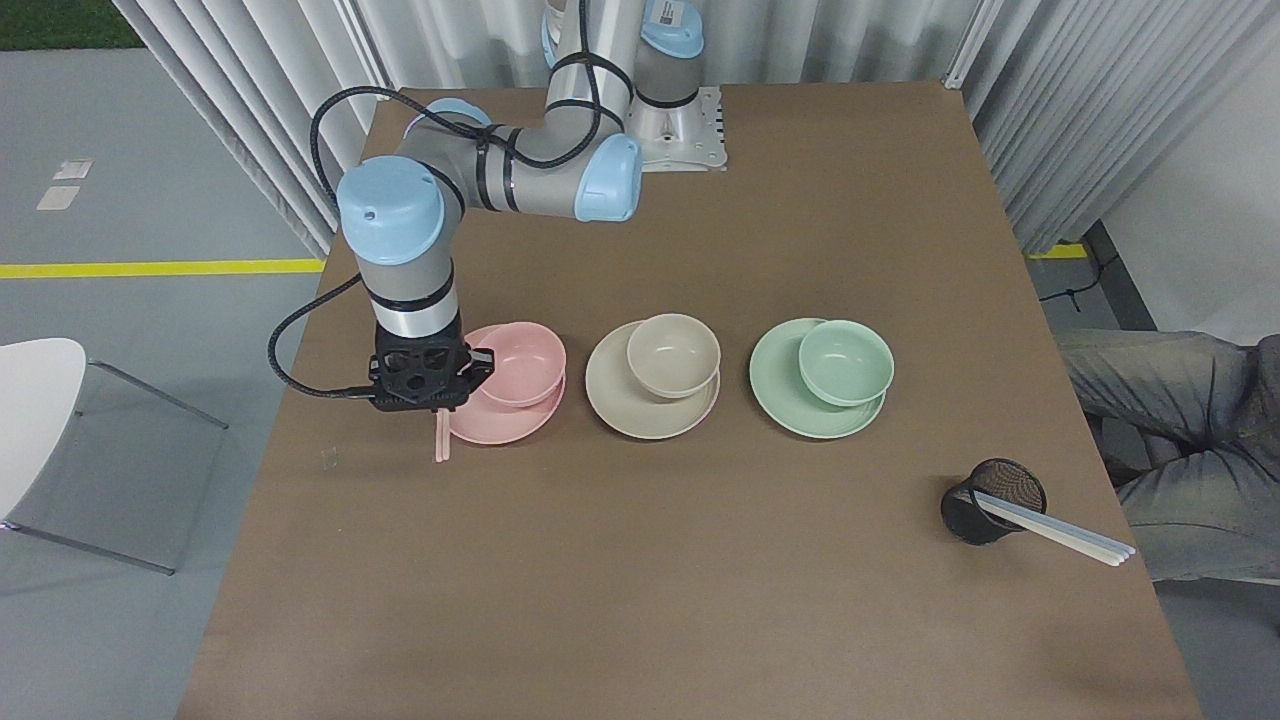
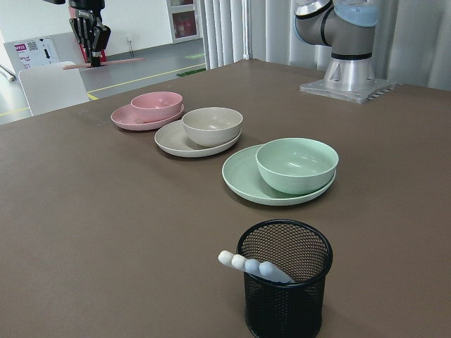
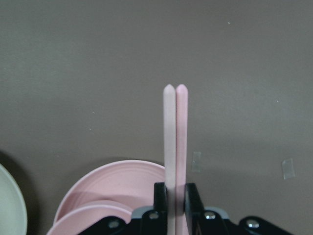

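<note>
A pair of pink chopsticks (image 3: 180, 127) is held in my shut gripper, raised above the table at its left side. In the front view they point toward the front of the table, partly hidden by my wrist. Below them sit a pink plate (image 1: 486, 427) and pink bowl (image 1: 519, 364). To the right are a cream plate (image 1: 618, 396) with bowl (image 1: 672, 354), and a green plate (image 1: 780, 384) with bowl (image 1: 846, 360).
A black mesh cup (image 1: 966, 516) holding white chopsticks (image 1: 1068, 534) stands at the front right. The table's front (image 1: 660, 600) is otherwise bare. The arm's base (image 2: 349, 84) stands at the back.
</note>
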